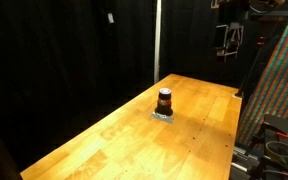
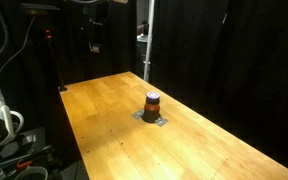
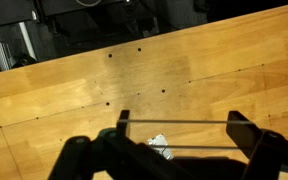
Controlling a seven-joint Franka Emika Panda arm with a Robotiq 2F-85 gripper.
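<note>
A dark, roughly cylindrical object point(image 1: 165, 101) with a pale top and a reddish band stands upright on the wooden table. Silvery tape-like patches point(image 2: 162, 122) lie at its foot. Seen from the wrist, my gripper is open, its two black fingers wide apart at the bottom of the picture. Two thin pale lines run across between the fingers; what they are I cannot tell. Beyond them a silvery patch point(image 3: 160, 146) shows on the tabletop. The dark object itself does not show clearly in the wrist view. Neither exterior view shows the gripper clearly.
The wooden table point(image 1: 104, 140) is otherwise bare, with a few small dark holes. Black curtains point(image 2: 229, 70) hang behind it, with a pale upright pole point(image 1: 157, 40). Dark equipment and cables lie off the table's edge, along the top of the wrist view.
</note>
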